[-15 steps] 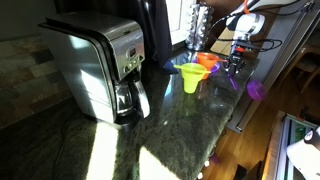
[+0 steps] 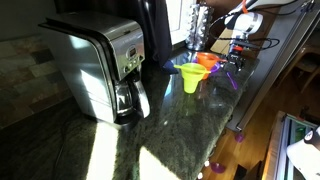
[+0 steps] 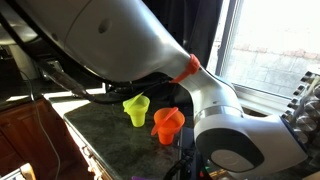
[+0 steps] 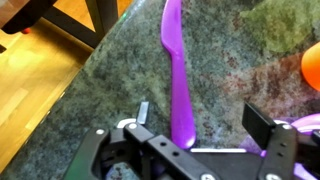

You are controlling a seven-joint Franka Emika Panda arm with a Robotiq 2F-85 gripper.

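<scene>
A purple utensil [image 4: 178,75] lies on the dark counter, its narrow end between and beneath the fingers of my gripper. The fingers stand apart, with nothing visibly clamped between them. At the wrist view's right edge is another purple piece [image 4: 305,123], partly hidden by a finger. At the far end of the counter, the gripper [image 2: 235,56] is small in the first exterior view; the arm covers most of it in the second. An orange cup [image 3: 168,124] and a yellow-green cup [image 3: 136,110] stand close together.
A coffee maker [image 2: 108,68] stands against the wall at left. The counter [image 2: 190,130] is bare in front of it. Its edge drops to the wooden floor [image 2: 258,135], and a small purple spot [image 2: 217,167] shows low beside that edge.
A purple shape seen beyond the counter edge a second ago is gone from there. Purple now shows lower down near the edge. The arm has shifted slightly at the counter's far end.
</scene>
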